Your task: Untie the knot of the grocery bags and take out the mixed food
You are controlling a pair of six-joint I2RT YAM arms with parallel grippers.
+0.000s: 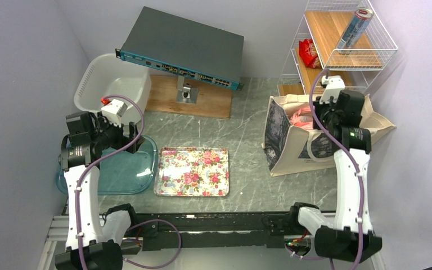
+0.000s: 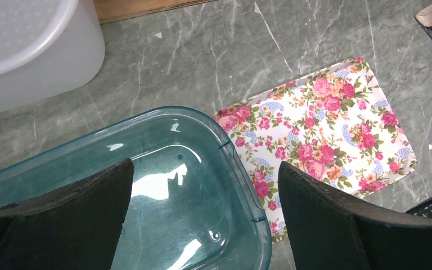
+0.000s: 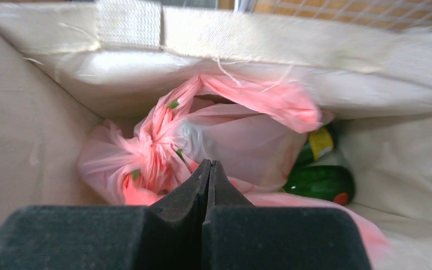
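A canvas tote bag (image 1: 281, 152) stands at the right. Inside it, the right wrist view shows a pink translucent plastic bag (image 3: 247, 146) with a bunched knot (image 3: 157, 143), and green items (image 3: 315, 183) to its right. My right gripper is shut just above the plastic bag at the knot's lower right, with nothing visible between its fingers. My left gripper hangs open over the teal tray (image 2: 174, 140), empty.
A floral tray (image 1: 191, 171) lies in the middle. A white bin (image 1: 84, 84) is at back left, a metal device (image 1: 183, 45) on a stand at the back, a wire rack (image 1: 349, 59) at back right. Counter between floral tray and tote is clear.
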